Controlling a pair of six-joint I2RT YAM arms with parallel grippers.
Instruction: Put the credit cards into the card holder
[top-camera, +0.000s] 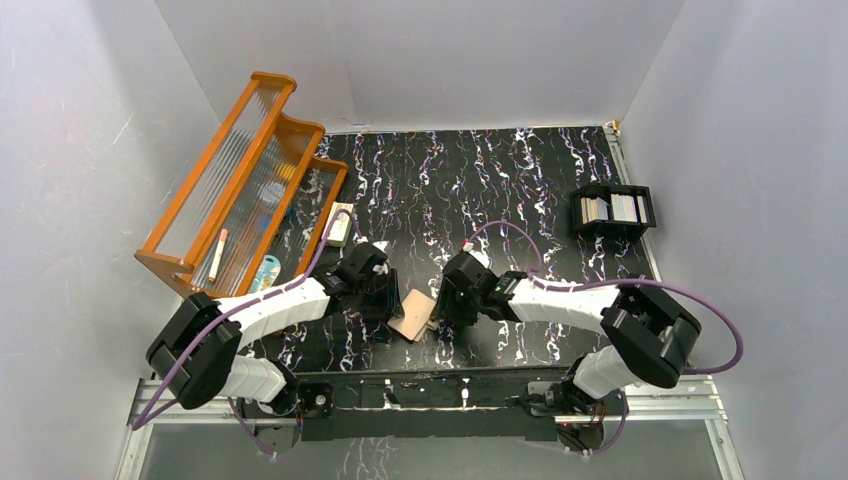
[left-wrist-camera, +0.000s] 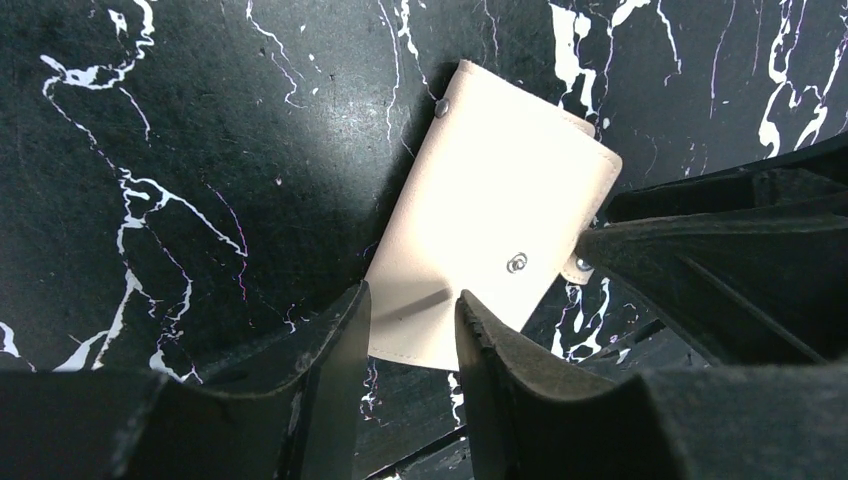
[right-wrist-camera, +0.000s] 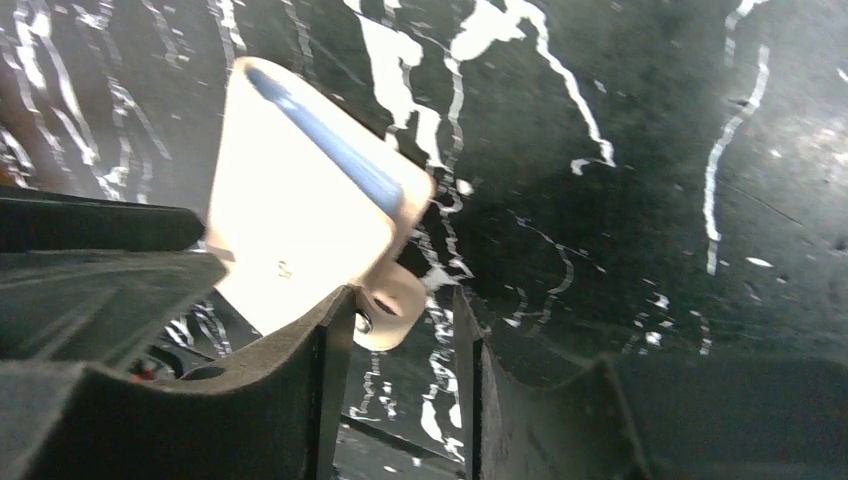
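A cream card holder (top-camera: 410, 312) with a snap stud and flap lies on the black marble table between my grippers; a bluish edge shows inside it in the right wrist view. My left gripper is part open, its fingertips at the holder's lower-left end. My right gripper is part open at the flap end on the other side, its left finger against the holder by the stud. Whether separate cards are inside cannot be told.
An orange wooden shelf unit (top-camera: 180, 258) stands at the left, with a small pale box (top-camera: 338, 225) beside it. A black tray (top-camera: 610, 230) with files sits back right. The middle rear of the table is clear.
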